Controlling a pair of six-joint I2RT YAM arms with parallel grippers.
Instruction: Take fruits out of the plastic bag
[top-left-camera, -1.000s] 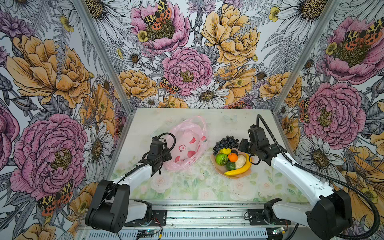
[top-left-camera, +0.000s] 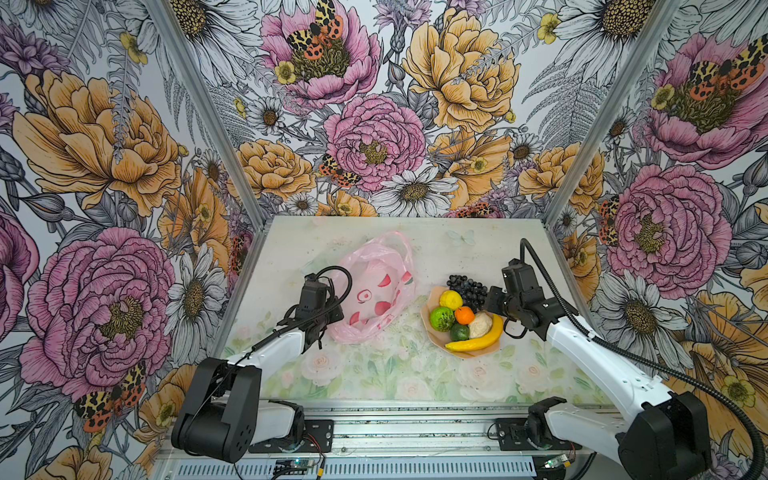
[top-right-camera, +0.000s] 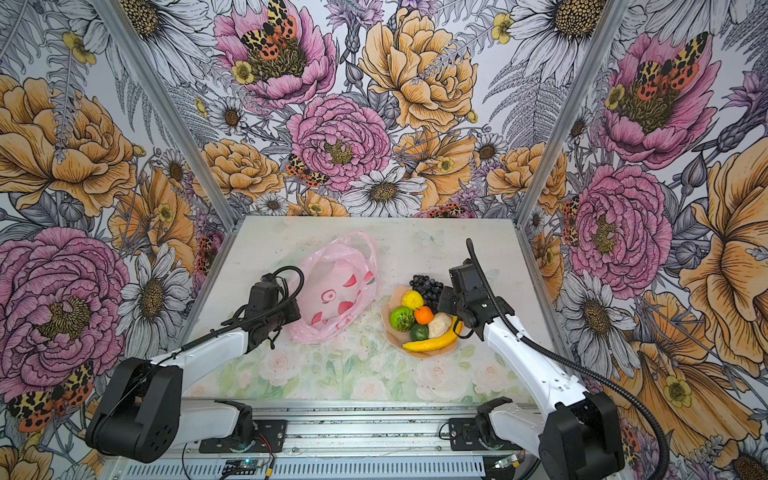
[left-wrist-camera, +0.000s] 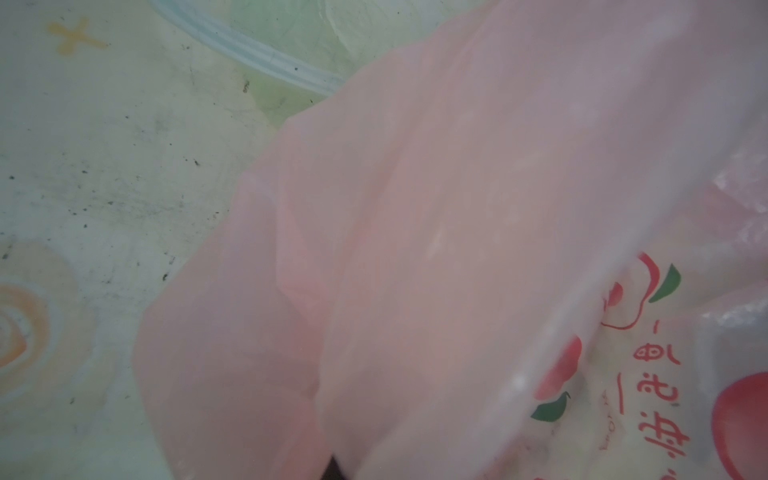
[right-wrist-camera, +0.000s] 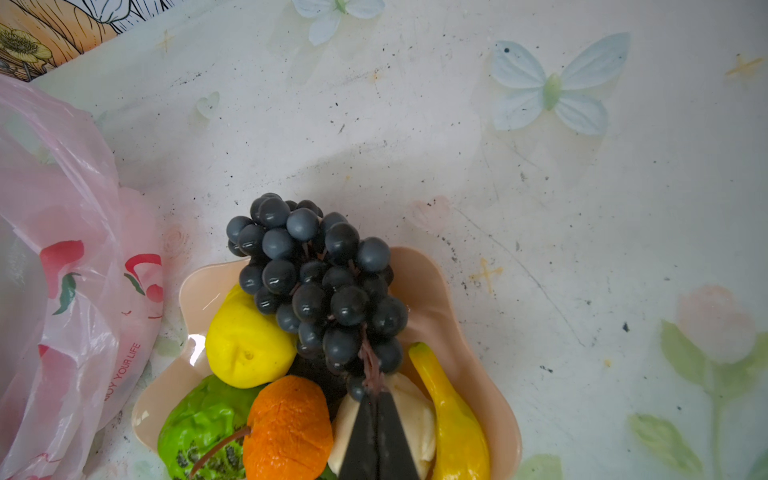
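Note:
The pink plastic bag (top-left-camera: 369, 280) lies on the left half of the table, its mouth slack. My left gripper is shut on the bag's film at its near left side; folds run to the one fingertip in view. On the right, a bunch of black grapes (right-wrist-camera: 320, 280) rests over the far rim of a peach plate (right-wrist-camera: 480, 376). Its stem runs to the tips of my right gripper, shut on it. The plate also holds a yellow fruit (right-wrist-camera: 248, 340), a green fruit (right-wrist-camera: 204, 416), an orange (right-wrist-camera: 289, 428), a pale fruit (top-left-camera: 481, 324) and a banana (top-left-camera: 472, 345).
The bag stands close to the plate's left, with a narrow strip of table between. The table (top-left-camera: 480, 240) is bare behind the plate and along the front edge. A patterned wall (top-left-camera: 376, 144) closes off the back.
My right gripper has moved slightly right and nearer the front, and the grapes have shifted the same way, uncovering more of the yellow fruit. The plate has stayed about where it was. My left arm is still.

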